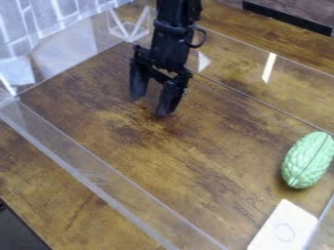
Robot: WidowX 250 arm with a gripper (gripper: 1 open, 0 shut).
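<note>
My black gripper (152, 90) is low over the back left of the wooden table (117, 146), its two fingers spread apart and pointing down. I see nothing between them. A pale green textured oval object (307, 159) lies at the right, well apart from the gripper.
Clear plastic walls (92, 193) border the work area. A white flat object (276, 230) lies at the bottom right. The middle and front left of the table are bare. A tiled white surface (46, 29) shows at the back left.
</note>
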